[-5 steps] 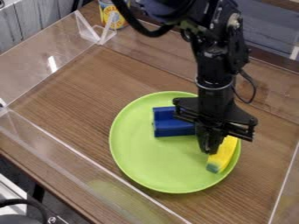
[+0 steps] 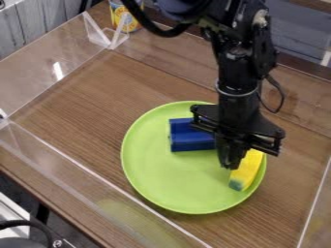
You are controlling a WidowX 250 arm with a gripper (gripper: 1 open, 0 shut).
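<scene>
My black gripper hangs low over the right half of a green plate, its fingertips close together between a blue block and a yellow object. The blue block lies on the plate's back left part, partly behind the gripper. The yellow object lies on the plate at the right, just beside the fingertips and partly hidden by them. The gripper looks shut, and I see nothing clearly held between its fingers; whether it touches either object I cannot tell.
The wooden table is clear left of the plate. Clear plastic edging runs along its left and front edges. A yellow can stands at the back left, and a dark cable lies at the bottom left.
</scene>
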